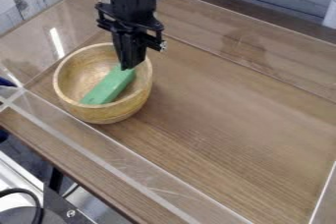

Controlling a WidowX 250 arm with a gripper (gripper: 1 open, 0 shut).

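A round light wooden bowl (83, 107) sits on the table at the left. A green elongated object (105, 87) lies inside it, slanting from the lower left up toward the back right. My black gripper (126, 63) points down over the back right part of the bowl, at the upper end of the green object. Its fingertips look shut; whether they touch the green object is hard to tell.
The wooden tabletop (237, 120) is bare to the right and in front of the bowl. A pale object stands at the back right, at the edge of the view. A black cable lies at the bottom left corner.
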